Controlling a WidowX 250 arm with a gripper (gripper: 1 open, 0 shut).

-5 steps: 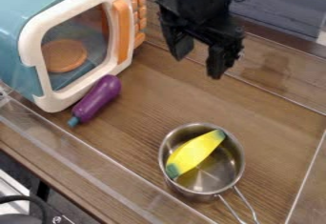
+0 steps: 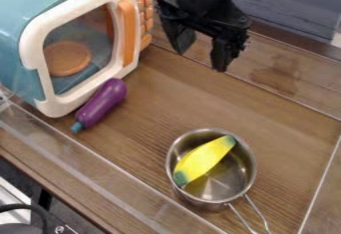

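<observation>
My black gripper hangs at the top of the view over the back of the counter, right of a toy oven, its fingers apart with nothing seen between them. A purple eggplant lies in front of the blue-and-white oven. At the lower right a steel pot holds a yellow banana-like toy with green tips.
The wooden counter is otherwise clear in the middle and right. A wall runs along the back. A black cable and white object lie past the front edge at lower left.
My gripper has moved up and back, toward the rear of the counter. The eggplant, pot and oven look unchanged.
</observation>
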